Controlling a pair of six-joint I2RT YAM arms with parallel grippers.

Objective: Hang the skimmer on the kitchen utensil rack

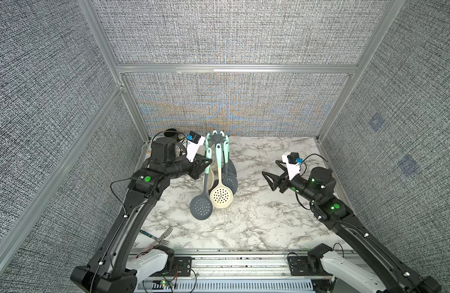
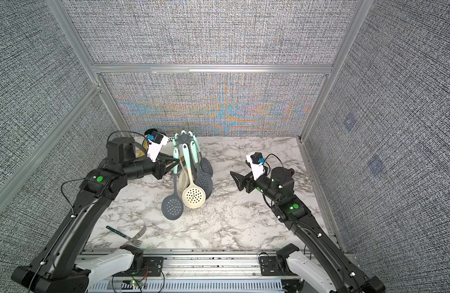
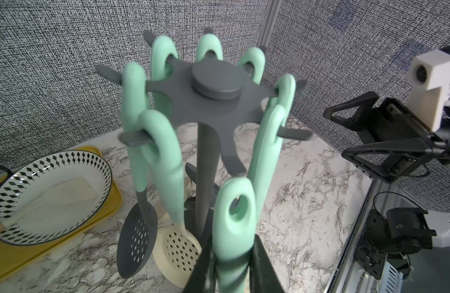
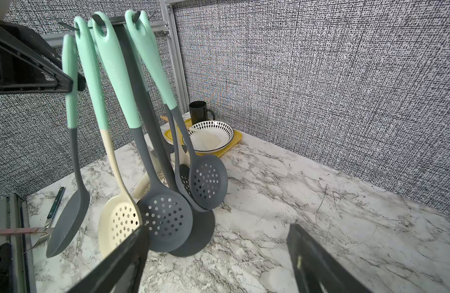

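My left gripper (image 1: 207,163) is shut on the mint handle of a grey skimmer (image 1: 201,207), which hangs almost straight down. In the left wrist view the handle's loop (image 3: 228,188) stands just in front of and below a bare dark prong of the utensil rack (image 3: 217,80); I cannot tell whether the prong's tip enters the hole. From the right wrist view, the held skimmer (image 4: 71,214) is at the rack's left, its handle top close to a prong. My right gripper (image 1: 270,171) stands open and empty, well right of the rack.
Several mint-handled utensils, including a cream skimmer (image 1: 221,196), hang close together on the rack. Behind left are a patterned plate (image 3: 54,195) on a yellow tray (image 3: 112,205) and a black mug (image 4: 199,111). Forks (image 1: 161,236) lie front left. The right half of the table is clear.
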